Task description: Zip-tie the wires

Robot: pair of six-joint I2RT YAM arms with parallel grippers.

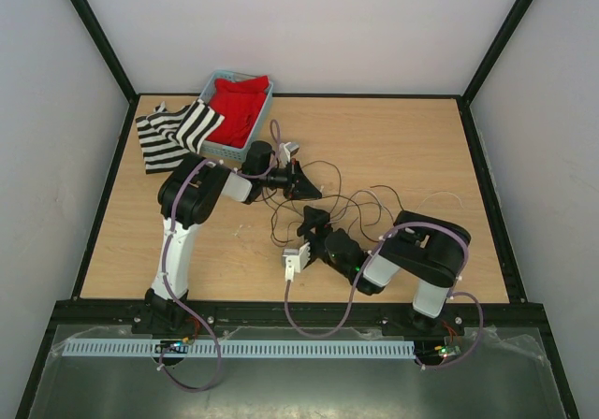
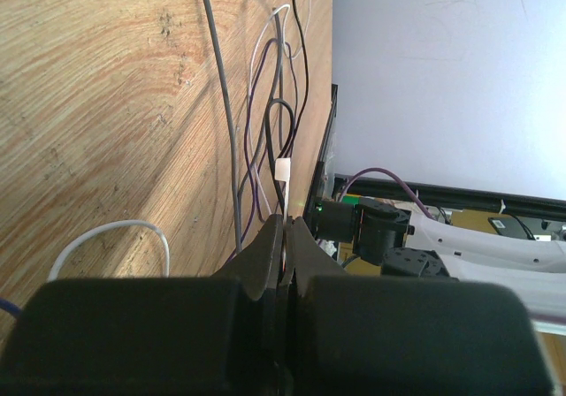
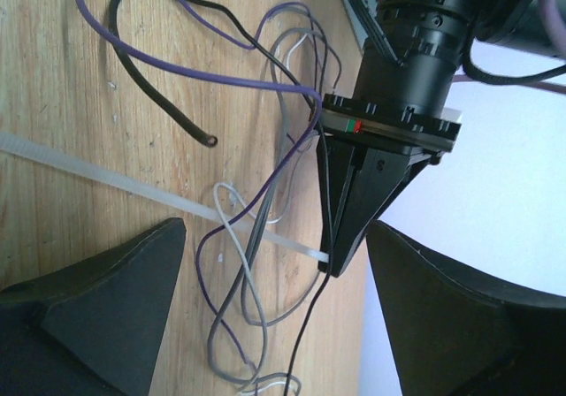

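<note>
A thin white zip tie (image 3: 115, 180) stretches across the right wrist view and passes beneath several wires. Its far end meets the fingertips of my left gripper (image 1: 316, 195), which is shut on it. From the left wrist view, a small white head (image 2: 282, 168) shows just past those fingertips. Grey, purple, black and white wires (image 3: 255, 237) lie in a loose tangle on the table. My right gripper is open low over the table, its fingers wide apart. The zip tie and wires appear in the gap, but neither is gripped.
At the back left stand a light blue basket (image 1: 208, 92) with red cloth (image 1: 241, 106) and a black-and-white striped cloth (image 1: 168, 138). The wooden table's (image 1: 393, 138) back right is clear. Both grippers are close together at the wires.
</note>
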